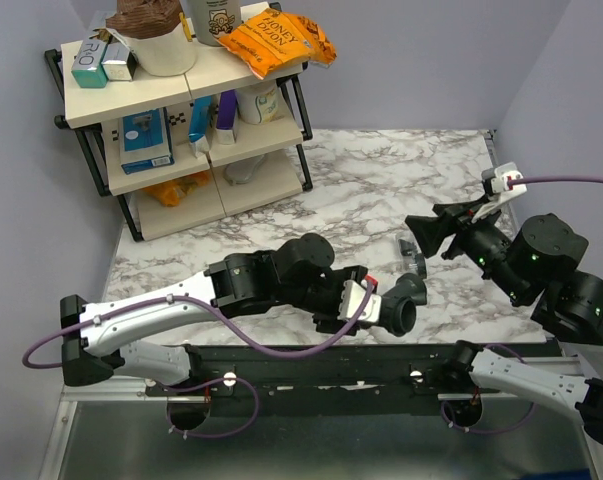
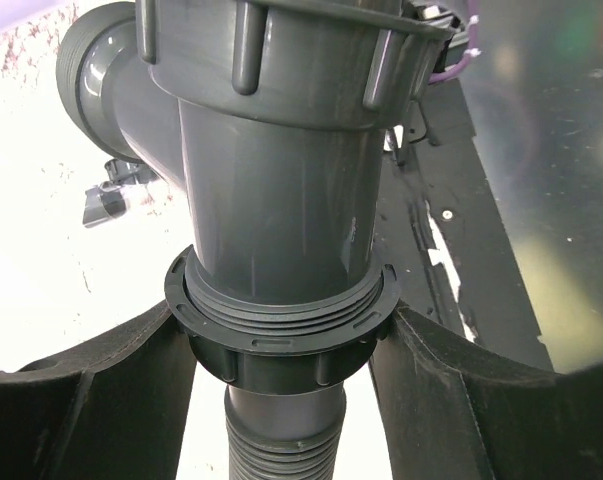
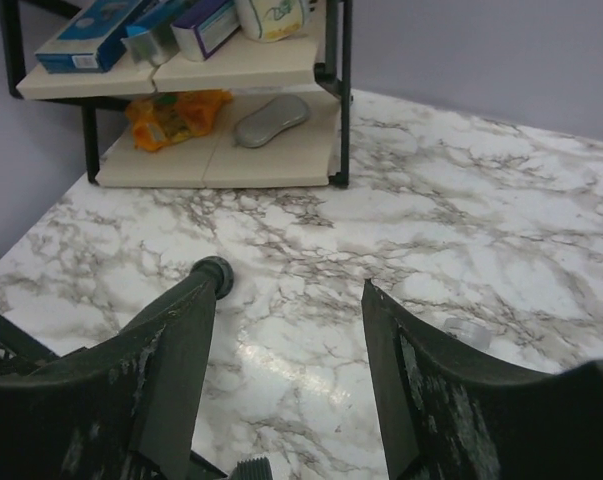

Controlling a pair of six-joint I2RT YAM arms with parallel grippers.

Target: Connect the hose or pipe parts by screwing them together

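Observation:
A dark grey pipe fitting [image 2: 276, 190] with a side branch [image 2: 96, 80] fills the upper part of the left wrist view. My left gripper is shut on the black collar [image 2: 291, 315] below it, and ribbed hose [image 2: 284, 450] runs downward from there. In the top view the fitting [image 1: 401, 308] is lifted above the table's front edge, to the right of the left gripper [image 1: 359, 300]. My right gripper [image 1: 428, 235] stands open to the right, apart from the fitting. Only table shows between its fingers in the right wrist view.
A clear piece with a dark clamp-like part [image 1: 412, 258] lies on the marble table [image 1: 381, 185], near the right gripper. A dark tube end [image 3: 214, 273] shows left of the right fingers. A loaded shelf [image 1: 266, 185] stands back left. Back-right table is clear.

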